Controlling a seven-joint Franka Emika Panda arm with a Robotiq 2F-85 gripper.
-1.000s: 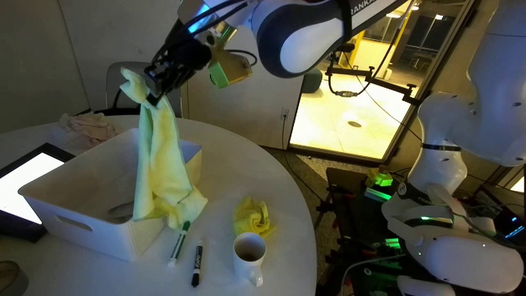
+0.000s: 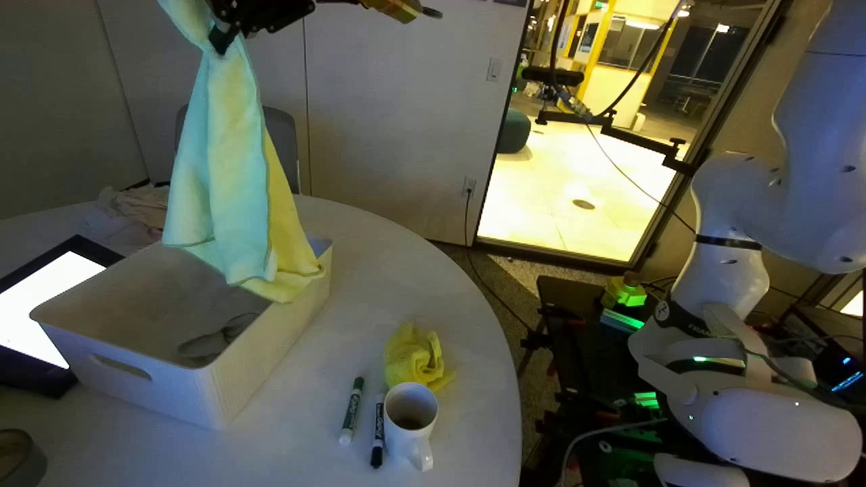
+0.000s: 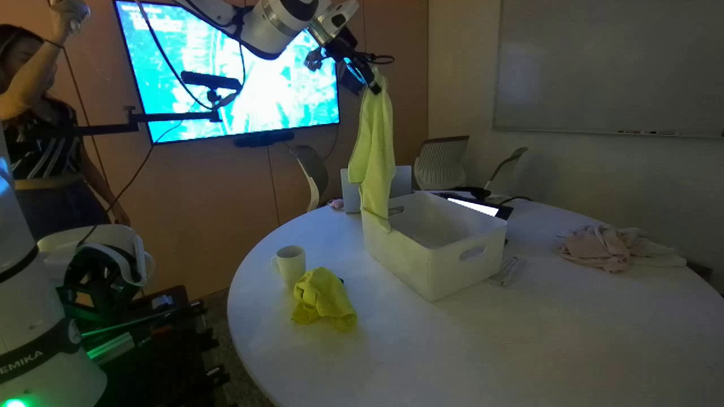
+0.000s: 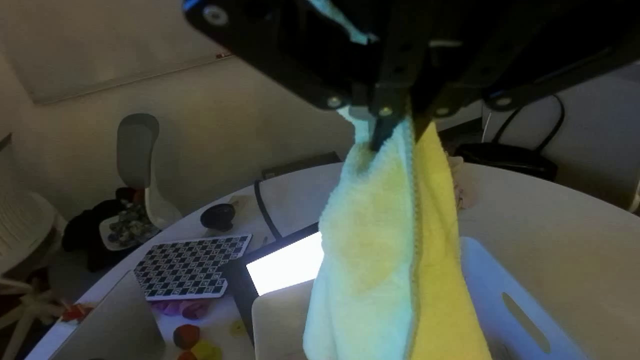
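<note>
High above the table, my gripper is shut on a yellow cloth, which hangs down long from the fingertips. In the wrist view the cloth drops from between the fingers and covers much of the white box below. Seen from exterior view 2, its lower end overlaps the near left corner of the white box; whether it touches the rim I cannot tell. Something grey lies inside the box. A second yellow cloth sits crumpled on the table beside a white mug.
A green marker and a black marker lie left of the mug. A tablet with a lit screen is beside the box. Pinkish cloth lies across the table. The near table in exterior view 2 is clear.
The gripper has risen and moved left in exterior view 1, lifting the cloth clear of the tabletop markers. Both markers have shifted right, closer to the mug.
</note>
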